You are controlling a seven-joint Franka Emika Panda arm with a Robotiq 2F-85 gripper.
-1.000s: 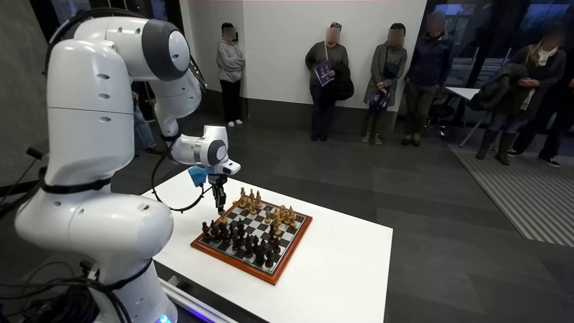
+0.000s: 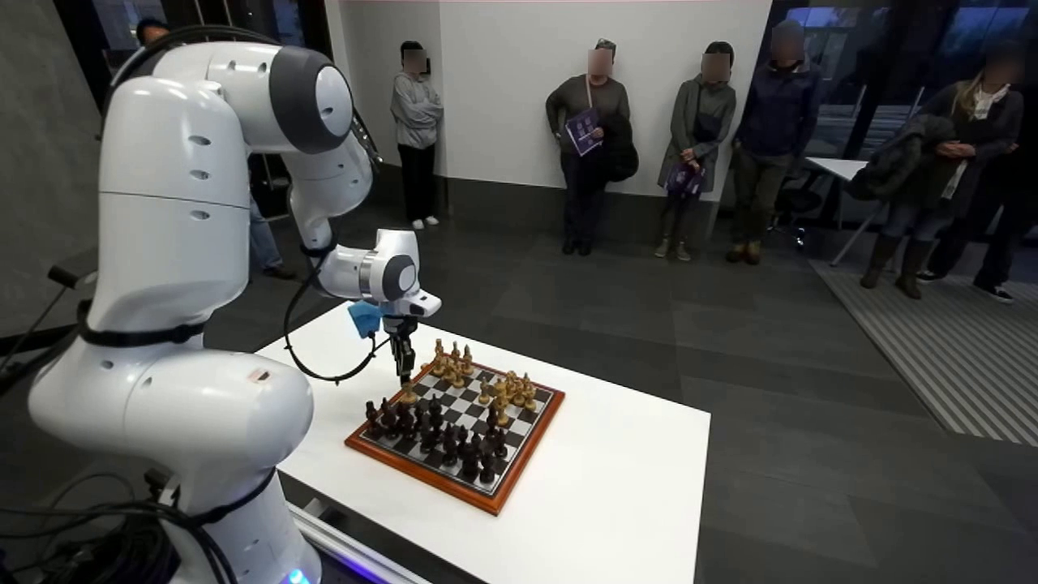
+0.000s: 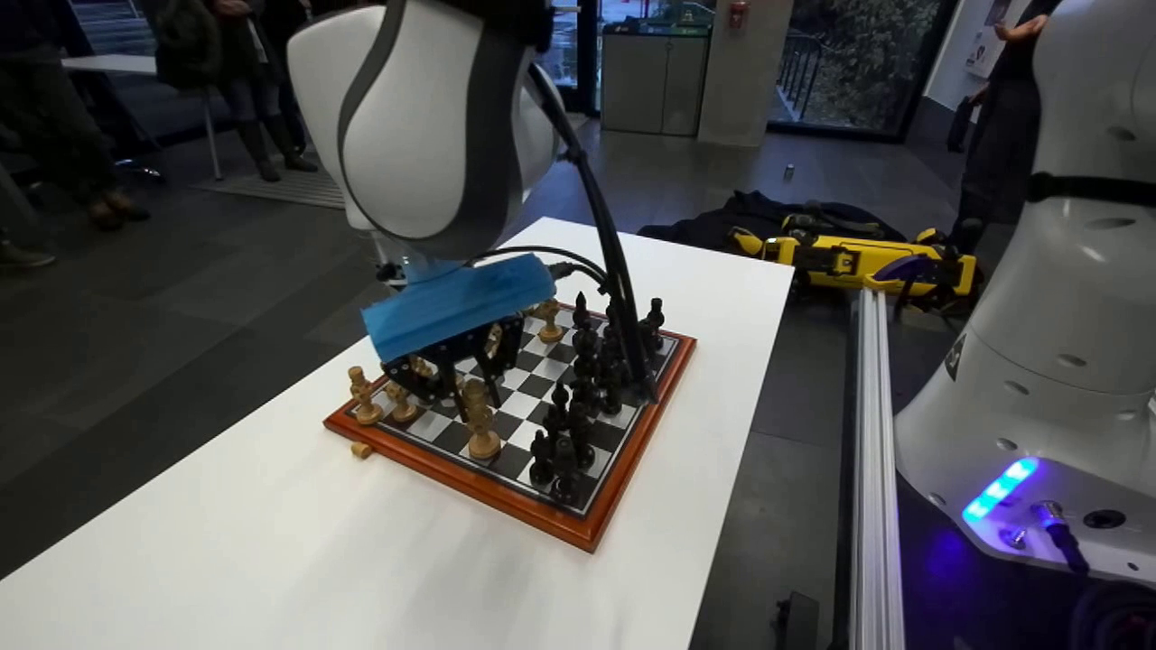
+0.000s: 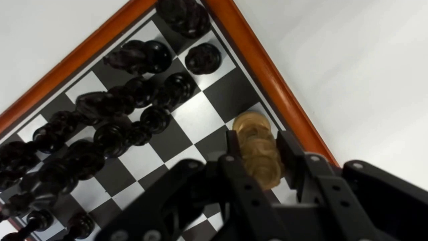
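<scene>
A tall light wooden chess piece (image 4: 258, 154) stands between the two black fingers of my gripper, which is shut on it. In exterior view 2 the same piece (image 3: 481, 428) looks upright, close to the board's edge; whether its base touches the board I cannot tell. My gripper (image 2: 405, 375) points down over the far left edge of the chessboard (image 2: 428, 474) in exterior view 1. Dark pieces (image 2: 452, 443) crowd one side of the board, while other light pieces (image 2: 450, 364) stand on the far side.
The board's raised wooden rim (image 4: 277, 86) runs beside the held piece. A small light piece (image 3: 360, 450) lies off the board on the white table (image 3: 271, 520). Dark pieces (image 4: 202, 58) stand nearby on the same side. Cables hang from the wrist; people stand well back.
Over the last second, the arm and gripper have shifted slightly right in exterior view 1, and the light piece at the fingertips has moved a little with them. The other pieces look unmoved.
</scene>
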